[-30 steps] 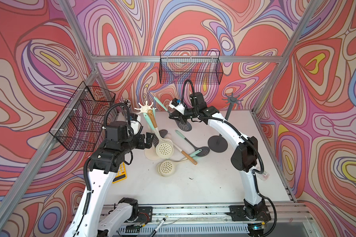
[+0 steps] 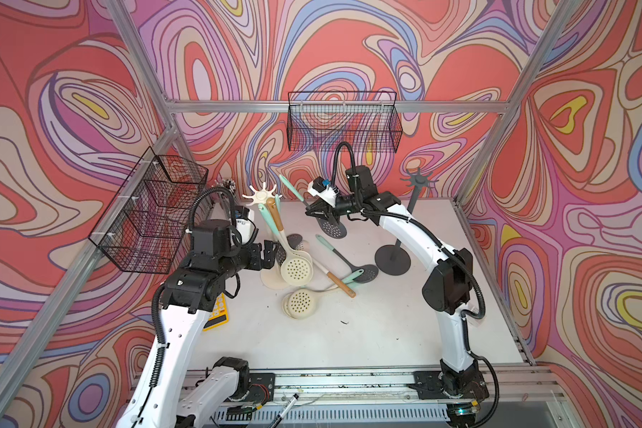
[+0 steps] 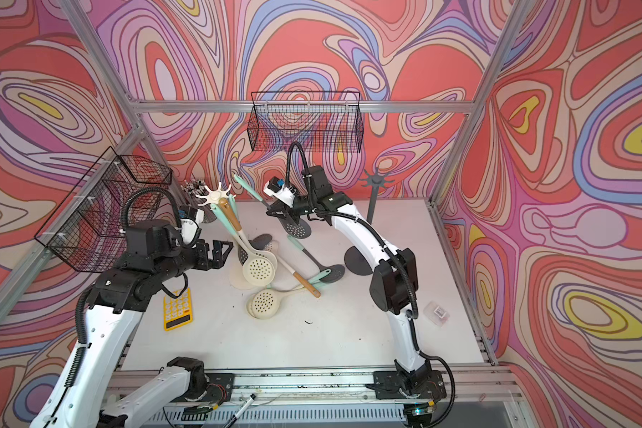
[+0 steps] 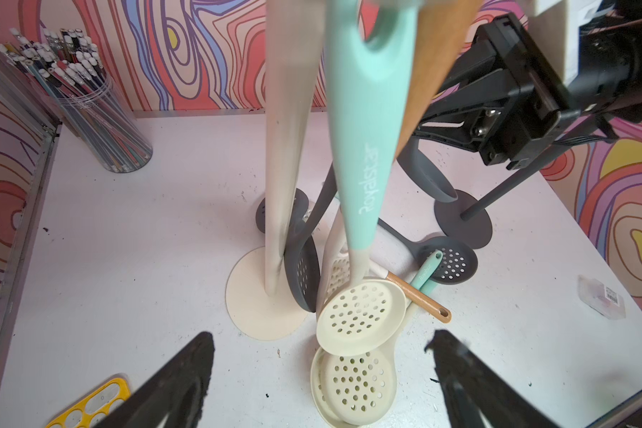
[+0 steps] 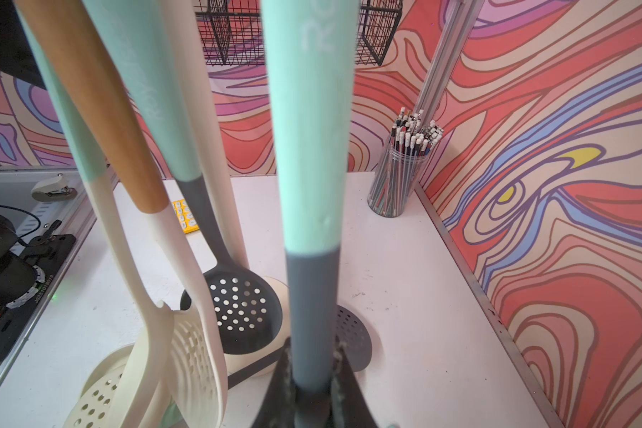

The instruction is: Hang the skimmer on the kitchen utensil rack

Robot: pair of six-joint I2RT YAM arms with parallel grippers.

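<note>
My right gripper [image 2: 312,207] is shut on the shaft of a skimmer [image 2: 289,187]. Its mint handle tilts up toward the back left, and its grey perforated head [image 2: 333,227] is below the gripper. In the right wrist view the skimmer's grey shaft [image 5: 312,306] runs down between the fingers. Left of the handle stands the cream utensil rack [image 2: 261,192], whose star-shaped top carries several hanging utensils, among them a cream skimmer [image 2: 296,271]. The held handle is apart from the hooks. My left gripper is open and empty, at the rack's front left.
A dark utensil rack [image 2: 418,178] without utensils stands at right. On the table lie a grey skimmer [image 2: 364,274], a wooden-handled utensil [image 2: 346,286] and a cream skimmer [image 2: 301,304]. A pencil holder [image 5: 399,178] is behind. The front of the table is mostly clear.
My right gripper and the held skimmer have shifted slightly right. The right arm's elbow has swung right. The left arm and the rack stay put.
</note>
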